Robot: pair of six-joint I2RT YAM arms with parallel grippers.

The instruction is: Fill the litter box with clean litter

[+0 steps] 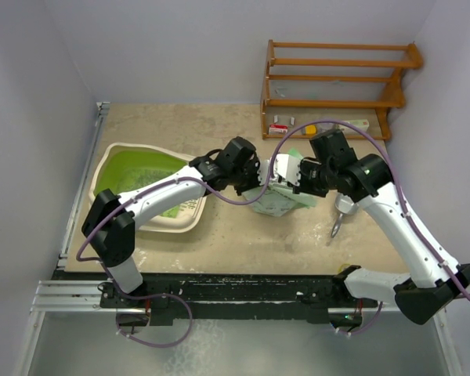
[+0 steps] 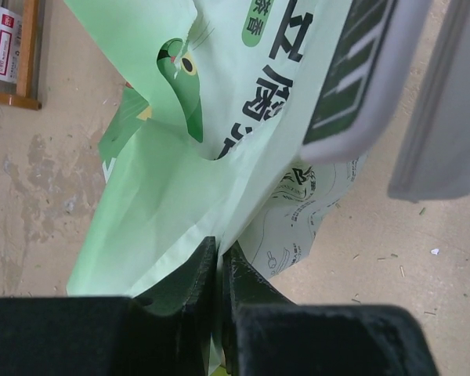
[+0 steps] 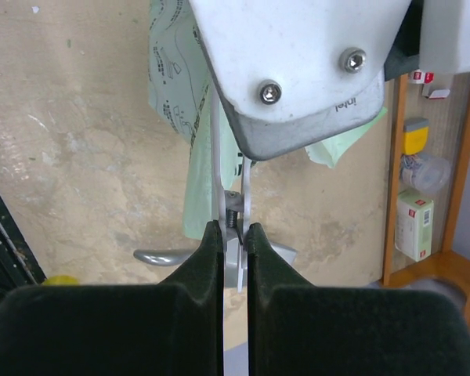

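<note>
A pale green litter bag (image 2: pixel 157 188) with printed lettering has a torn upper part. My left gripper is shut on a fold of it. My right gripper is shut on a spring-hinged clip with long flat jaws, with the bag (image 3: pixel 200 180) behind it. From above, both grippers crowd over the bag at the centre, hiding much of it. The white-rimmed litter box (image 1: pixel 180 227) with a green floor lies at the left, partly hidden by my left arm.
A wooden rack (image 1: pixel 337 102) with small items stands at the back right. A metal scoop (image 1: pixel 341 215) lies right of the bag. The front middle of the table is mostly clear.
</note>
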